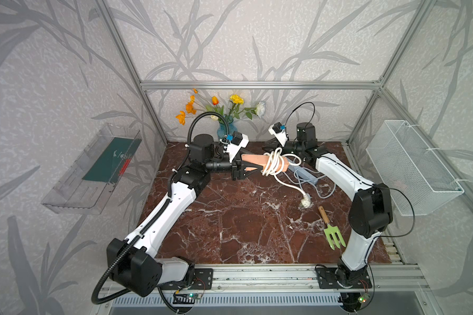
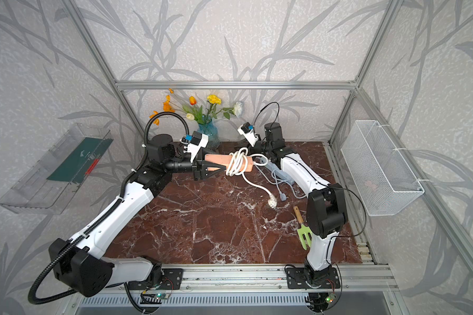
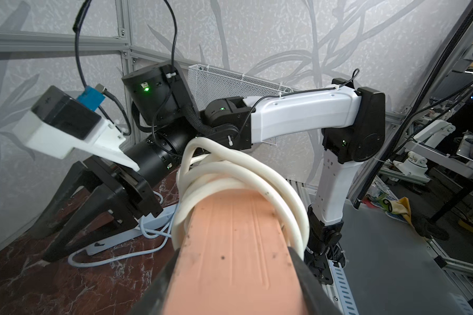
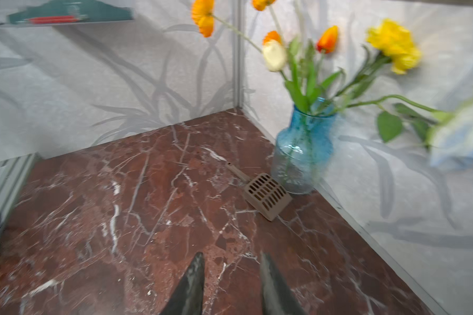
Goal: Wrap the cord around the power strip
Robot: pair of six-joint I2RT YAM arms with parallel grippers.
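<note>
My left gripper (image 1: 241, 167) is shut on the peach power strip (image 3: 236, 252), held up over the middle of the table. White cord (image 2: 237, 161) is looped several times around the strip's far part, with a tail hanging down to its plug (image 2: 272, 201). My right gripper is behind the strip, clear of it, its fingers apart with nothing between them.
A grey power strip (image 2: 281, 173) with cable lies on the table at right. A green fork (image 1: 333, 236) lies front right. Flowers in a blue vase (image 4: 299, 157) and a slotted scoop (image 4: 265, 194) stand and lie at the back.
</note>
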